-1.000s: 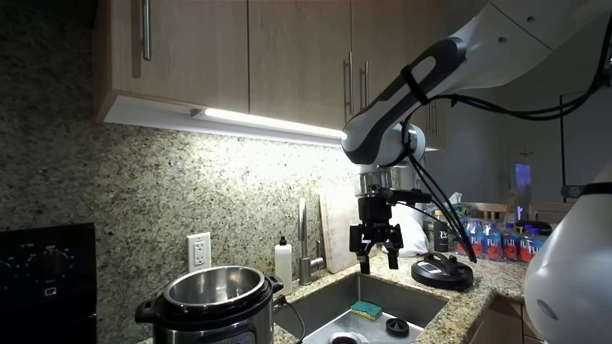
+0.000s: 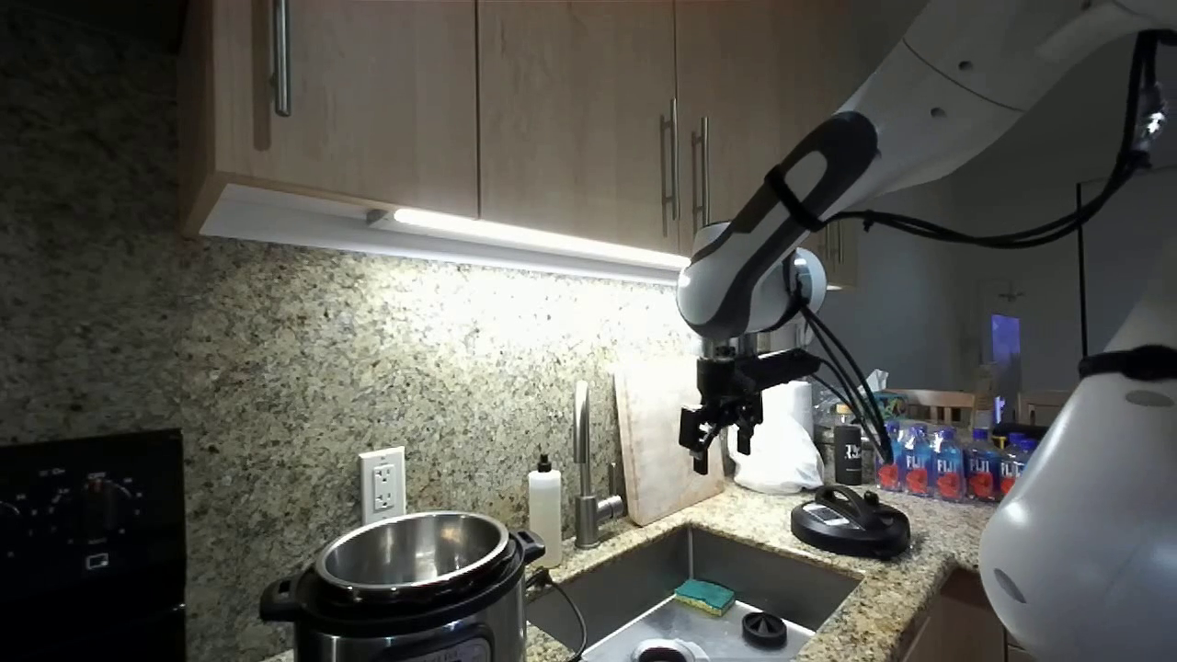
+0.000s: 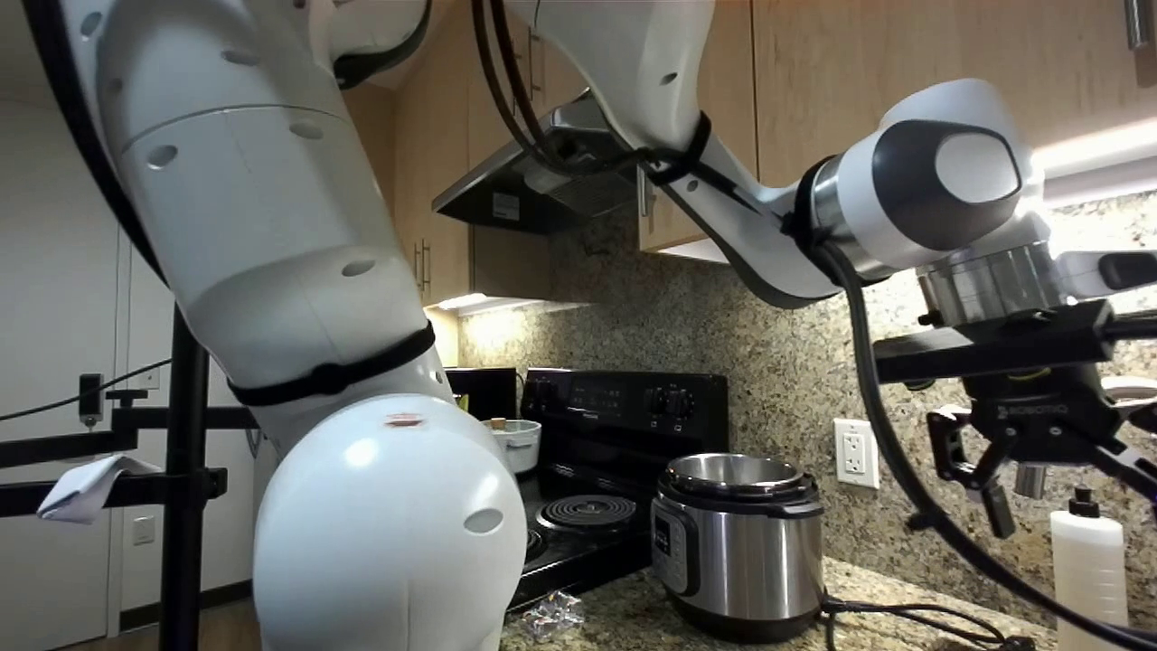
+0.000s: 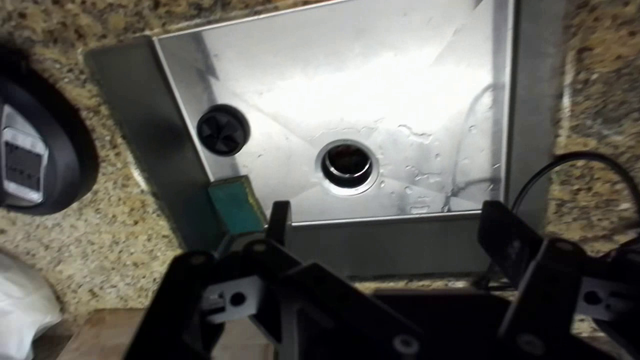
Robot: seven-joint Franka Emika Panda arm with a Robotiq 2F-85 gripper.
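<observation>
My gripper is open above the back of the sink, with nothing between its fingers. From the wrist view, its two fingertips spread wide over the sink's rear wall. A green and yellow sponge lies in the sink's corner, close below one fingertip in that view but well apart from it in height. Beside the sponge on the sink floor sits a black round drain piece. The open drain is in the middle. A black pot lid rests on the counter right of the sink.
The steel pressure cooker stands open on the counter left of the sink. A white soap bottle, the faucet and a leaning cutting board line the back. Water bottles stand at the far right.
My gripper has risen and turned somewhat, staying open. The arm's elbow and base links have shifted slightly. The sponge, drain piece, lid and cooker are where they were.
</observation>
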